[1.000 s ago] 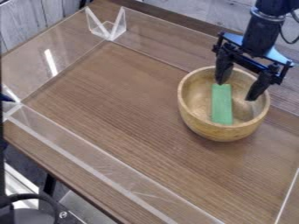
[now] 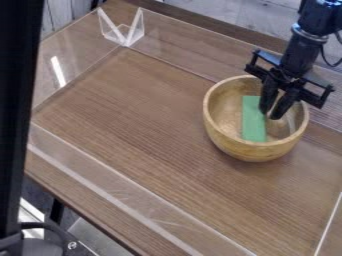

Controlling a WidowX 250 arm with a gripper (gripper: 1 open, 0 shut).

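Observation:
A tan round bowl (image 2: 227, 135) sits on the wooden table at the right, with a green rectangular object (image 2: 253, 125) lying inside it. The black gripper (image 2: 271, 103) reaches down from the upper right into the bowl, its fingertips over the upper part of the green object. Whether it grips the object cannot be made out.
A clear plastic piece (image 2: 122, 26) stands at the back left. The wooden table (image 2: 120, 110) is bare across the middle and front. A dark round shape (image 2: 34, 240) is at the lower left corner.
The gripper has come down into the bowl and its fingers have drawn closer together over the green object. The bowl stays in about the same place.

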